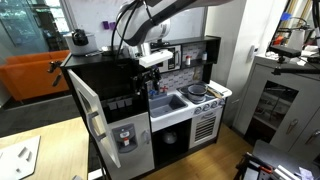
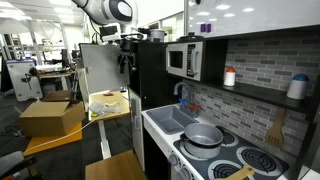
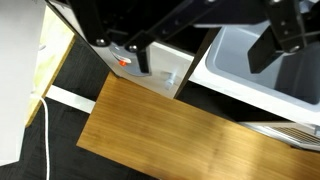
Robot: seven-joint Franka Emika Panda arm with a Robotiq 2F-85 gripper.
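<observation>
My gripper is open in the wrist view, its two dark fingers well apart and nothing visible between them. Below it are a white lower cabinet front with a small red mark (image 3: 124, 62) and a wooden board on the dark floor (image 3: 165, 135). A tall white door (image 1: 92, 110) stands swung out at the cabinet's left side. The white arm (image 1: 137, 25) reaches in above the cabinets; its dark lower end blends into the black cabinet, so contact with the door cannot be told.
To the right lie a grey sink (image 2: 173, 120) and a stove with a dark pan (image 2: 204, 134). A microwave (image 2: 185, 59) hangs above the counter. A cardboard box (image 2: 55, 117) stands at the left. A wooden board lies before the cabinets.
</observation>
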